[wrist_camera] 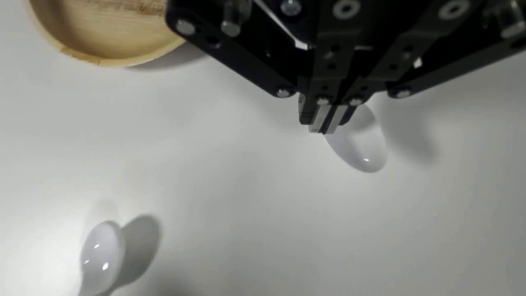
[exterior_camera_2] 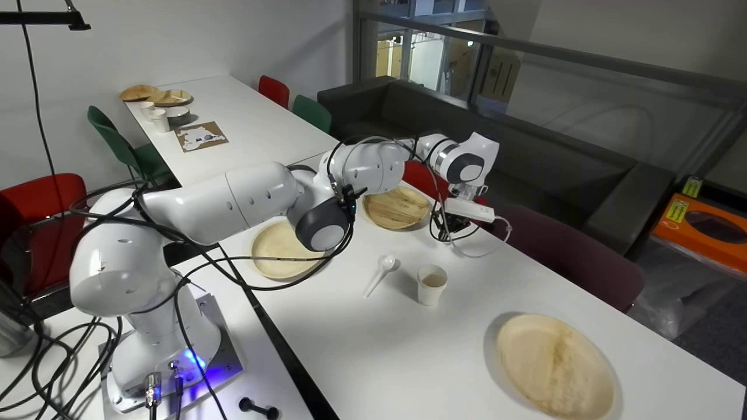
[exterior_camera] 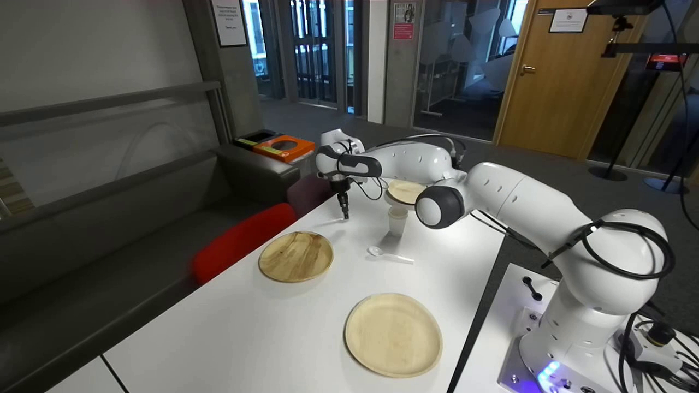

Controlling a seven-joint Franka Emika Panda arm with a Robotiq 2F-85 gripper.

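The tips of my gripper are pressed together, with nothing clearly visible between them. Just behind and beside the tips, the bowl of a white spoon [wrist_camera: 363, 148] shows; its handle is hidden by the fingers, so whether they touch it I cannot tell. In exterior view 1 the gripper [exterior_camera: 345, 216] points down close to the table at its far side. A second white spoon [exterior_camera: 391, 255] lies on the table nearer the arm's base, and its bowl also appears at lower left in the wrist view. A white cup [exterior_camera: 397, 220] stands upright near it.
A brown wooden plate [exterior_camera: 296, 256] lies left of the gripper. A paler plate [exterior_camera: 394, 334] is at the front, and another plate [exterior_camera_2: 558, 366] lies beyond the cup. Chairs and a sofa [exterior_camera: 98, 255] border the table. Its left foreground is clear.
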